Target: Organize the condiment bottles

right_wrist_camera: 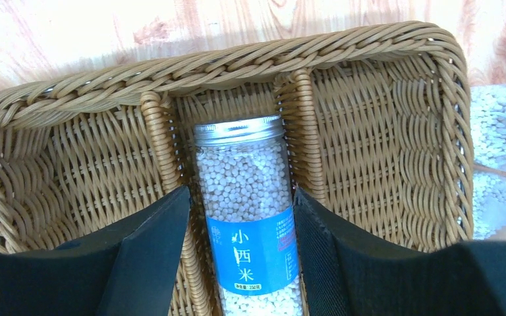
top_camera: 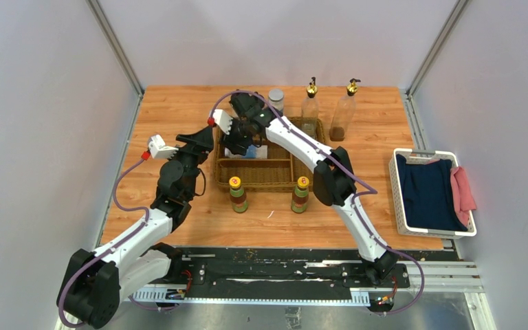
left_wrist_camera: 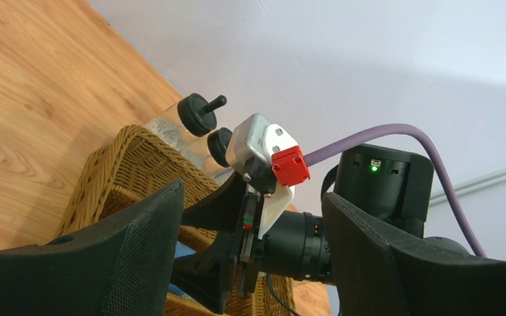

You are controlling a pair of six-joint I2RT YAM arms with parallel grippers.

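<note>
A wicker basket (top_camera: 254, 179) with compartments sits mid-table. A jar of white pearls with a blue label (right_wrist_camera: 247, 250) lies in its middle compartment. Directly over that jar is my right gripper, open, its fingertips at either side of the jar in the right wrist view; whether they touch it is unclear. My left gripper is open at the basket's left, facing the right gripper, with nothing between its fingers. Two green bottles with yellow caps (top_camera: 238, 199) (top_camera: 300, 199) stand in front of the basket.
Two glass pump bottles (top_camera: 342, 117) and a lidded jar (top_camera: 276, 97) stand behind the basket, with black-lidded containers (left_wrist_camera: 194, 118). A white bin with cloths (top_camera: 430, 192) is at the right. The table's front left and right are clear.
</note>
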